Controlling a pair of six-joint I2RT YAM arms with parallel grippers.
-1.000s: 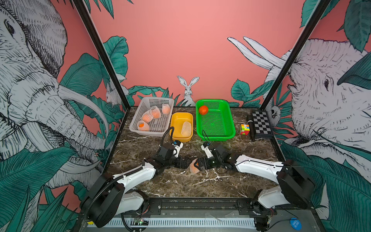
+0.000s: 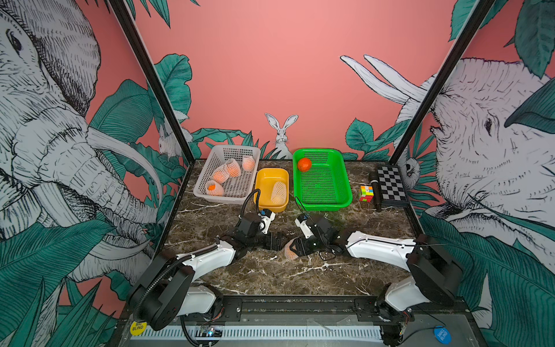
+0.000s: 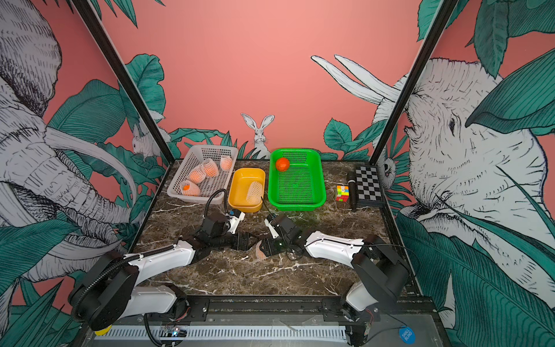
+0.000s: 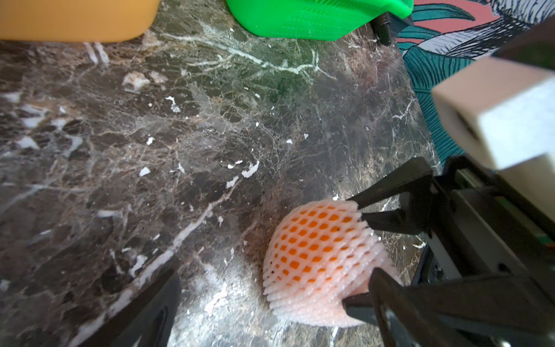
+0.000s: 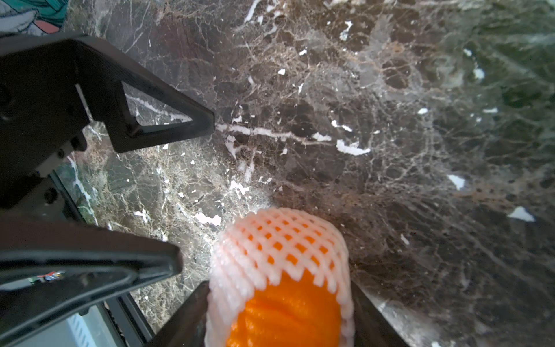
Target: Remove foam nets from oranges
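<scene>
An orange in a pale pink foam net lies on the marble table between my two grippers. In the right wrist view the net's open end faces the camera, baring orange peel. My right gripper has its fingers on either side of the netted orange, close against the net; whether they grip it is unclear. My left gripper stands open just left of the fruit, nothing between its fingers. Several netted oranges lie in the white basket. One bare orange is in the green basket.
A loose foam net lies in the yellow bin, between the two baskets. At the right back are a colourful cube, a dark cylinder and a checkered board. Bare table lies in front of both grippers.
My right gripper has shifted left, further over the netted orange, than a second ago. The left gripper has hardly moved. The baskets and bin look the same.
</scene>
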